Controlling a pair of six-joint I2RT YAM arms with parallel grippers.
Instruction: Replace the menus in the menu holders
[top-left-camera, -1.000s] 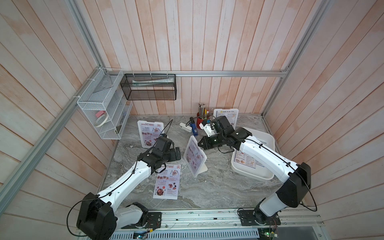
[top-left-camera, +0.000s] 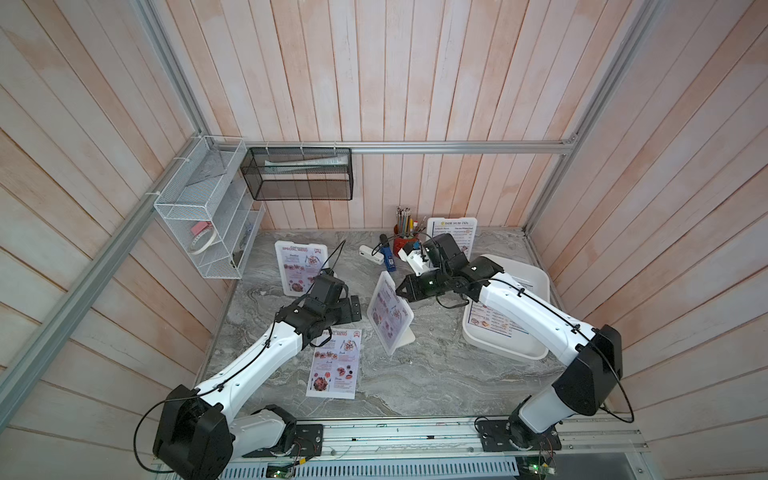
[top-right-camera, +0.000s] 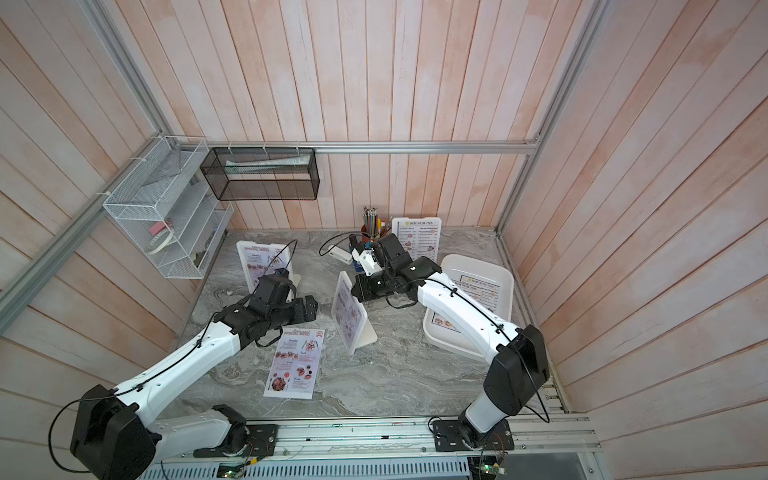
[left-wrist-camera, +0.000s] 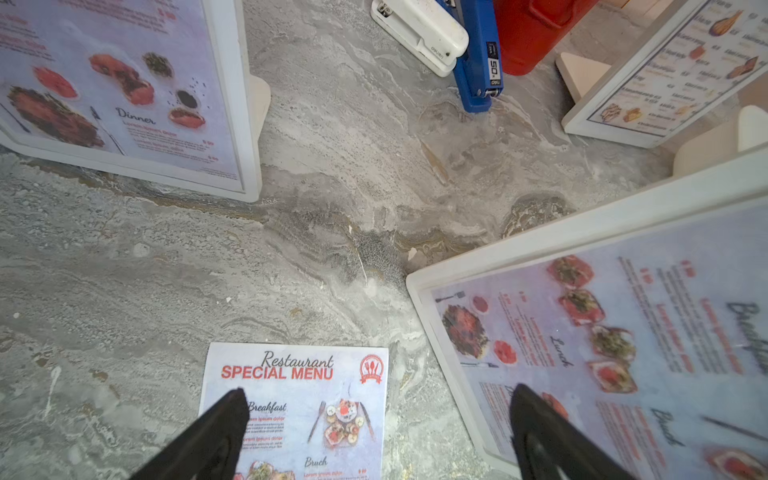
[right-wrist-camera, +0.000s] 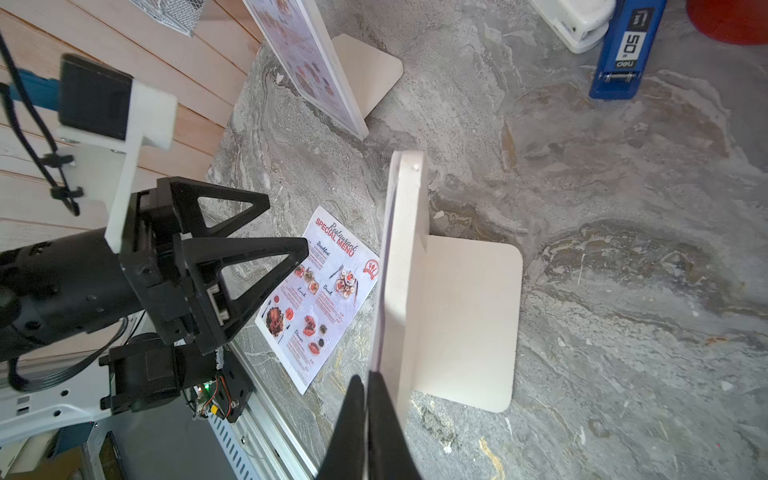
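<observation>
The middle menu holder (top-left-camera: 388, 312) stands upright, turned sideways, its base (right-wrist-camera: 468, 320) on the counter. My right gripper is shut at its top edge; whether anything is between the fingertips is unclear. A loose special menu sheet (top-left-camera: 333, 368) lies flat at the front left. My left gripper hangs open above it, left of the middle holder, holding nothing. Another holder with a special menu (top-left-camera: 301, 264) stands at the back left, and one with a different menu (top-left-camera: 451, 232) at the back right.
A white tray (top-left-camera: 504, 344) with printed sheets lies at the right. A white stapler (left-wrist-camera: 420, 36), blue stapler (left-wrist-camera: 480, 60) and red pen cup (left-wrist-camera: 532, 32) stand at the back. Wire shelves hang on the left wall. Bare counter lies at the front right.
My right arm's wrist sits very slightly lower than a moment ago; otherwise nothing visibly differs.
</observation>
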